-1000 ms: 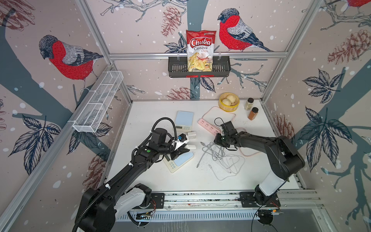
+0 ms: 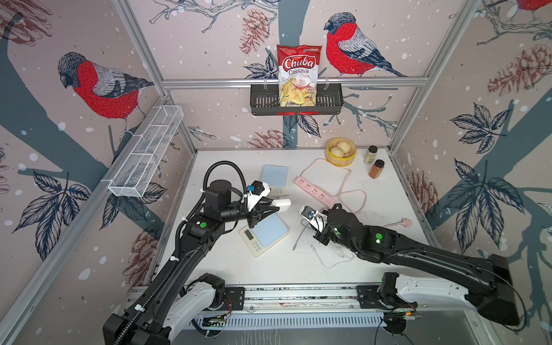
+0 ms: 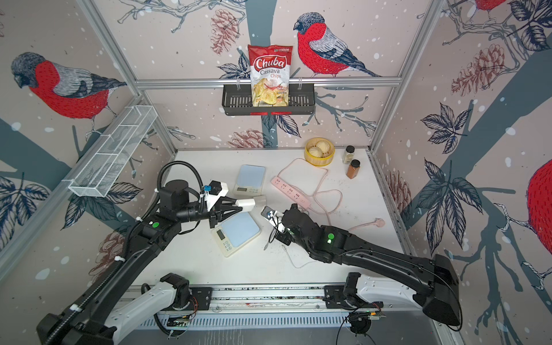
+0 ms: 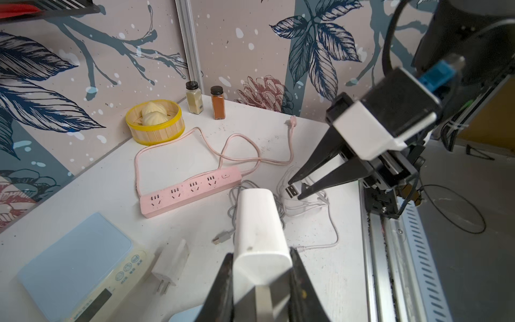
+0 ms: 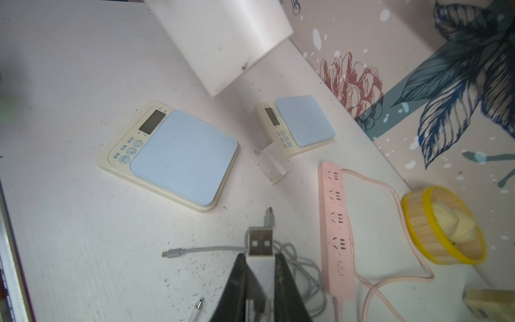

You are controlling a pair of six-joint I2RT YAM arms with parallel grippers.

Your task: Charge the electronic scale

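My left gripper is shut on a white charger adapter [image 4: 260,225], held above the table and pointing toward the right arm. Facing it, my right gripper is shut on a white USB plug [image 5: 260,244], its metal end outward. Plug and adapter are apart. Two cream scales with pale blue plates lie on the table: a larger one [image 5: 185,155] near the front and a smaller one [image 5: 305,120] farther back. The pink power strip [image 4: 190,190] lies behind the cables, its visible sockets empty.
A second white adapter [image 4: 172,261] lies beside the smaller scale. Grey cable [image 5: 214,248] and white cable [image 4: 332,222] are tangled on the table under the right gripper. Farther back stand a yellow-rimmed basket [image 2: 340,159] and two spice jars [image 2: 376,168].
The right gripper has swung up and forward from the cables and power strip, turning toward the left arm, with the plug now visible. The left gripper has lifted its adapter and turned it.
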